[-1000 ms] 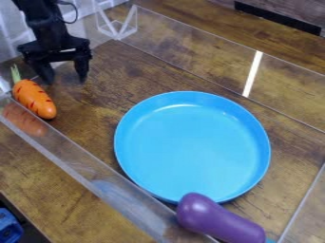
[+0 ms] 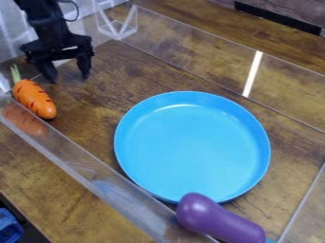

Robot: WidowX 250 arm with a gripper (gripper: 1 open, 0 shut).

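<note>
My black gripper [image 2: 57,63] is at the top left, low over the wooden surface and just above an orange toy carrot [image 2: 34,99] with a green top. Its dark fingers are open, with a clear gap between them. A large blue plate [image 2: 192,144] lies in the centre right. A purple toy eggplant [image 2: 219,218] lies at the bottom right.
Clear plastic walls [image 2: 89,171] edge the area along the lower left and the top. A blue object [image 2: 8,228] sits outside at the bottom left. The wood between gripper and plate is clear.
The gripper has shifted very slightly at the top left; the carrot, plate and eggplant are unchanged.
</note>
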